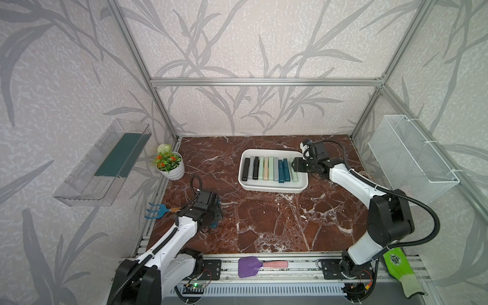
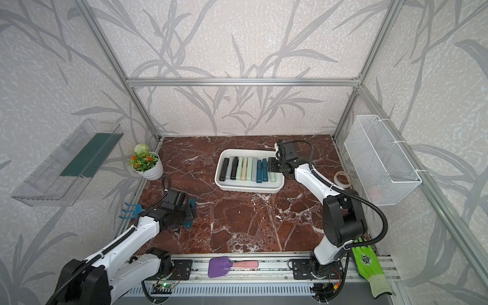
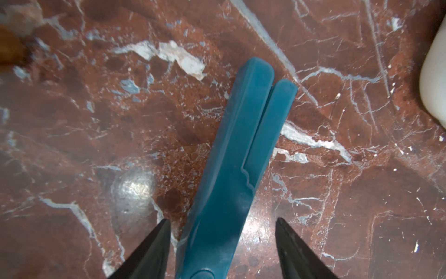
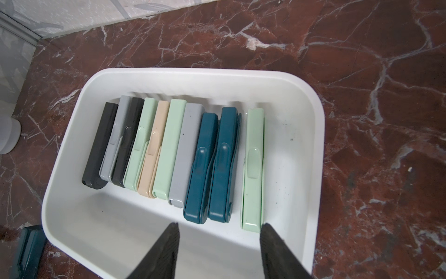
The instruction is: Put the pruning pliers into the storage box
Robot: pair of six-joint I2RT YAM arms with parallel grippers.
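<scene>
A blue stapler-shaped tool [image 3: 227, 186], perhaps the pliers, lies flat on the marble table in the left wrist view. My left gripper is over its near end, open, with one finger on either side and a gap to each. From the top left view, that arm covers most of the tool. The white box [image 4: 297, 79] holds a row of similar tools in black, grey, green, beige and blue. Over its right part hangs my right gripper, open and empty, just beyond the near end of a pale green tool [image 4: 253, 186].
A potted plant [image 1: 175, 170] and a blue hand fork [image 1: 157, 211] stand and lie at the left edge. Wire baskets hang on both side walls, the white one [image 1: 411, 152] at right. The table between the arms, in front of the box, is clear.
</scene>
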